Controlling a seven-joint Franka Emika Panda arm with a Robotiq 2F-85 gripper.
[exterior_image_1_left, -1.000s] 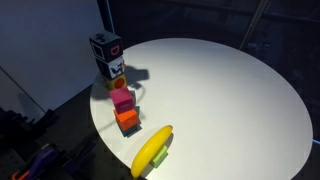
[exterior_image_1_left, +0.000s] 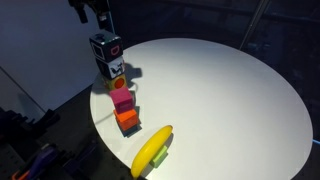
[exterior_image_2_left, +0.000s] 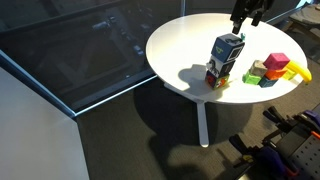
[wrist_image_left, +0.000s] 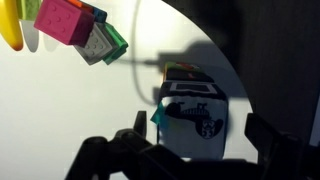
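Near the round table's left edge in exterior view 1 stands a stack of printed blocks, with a dark block (exterior_image_1_left: 106, 46) on top, a white-and-black one (exterior_image_1_left: 112, 68) under it and a colourful block (exterior_image_1_left: 115, 83) at the bottom. The stack leans slightly in exterior view 2, where its top block (exterior_image_2_left: 228, 46) shows dark blue. Above the stack hangs my gripper (exterior_image_1_left: 92, 17), open and apart from it. From the wrist view, the top block's face (wrist_image_left: 193, 122) lies below and between the spread fingers, which hold nothing.
In front of the stack are a magenta block (exterior_image_1_left: 122, 100) and an orange block (exterior_image_1_left: 126, 119). A yellow banana (exterior_image_1_left: 152, 151) lies by a green piece (exterior_image_1_left: 160, 157) at the near edge. The white table (exterior_image_1_left: 220, 100) is clear to the right.
My gripper, out of sight a second ago in exterior view 1, has come down into view above the stack. The blocks and banana have not moved.
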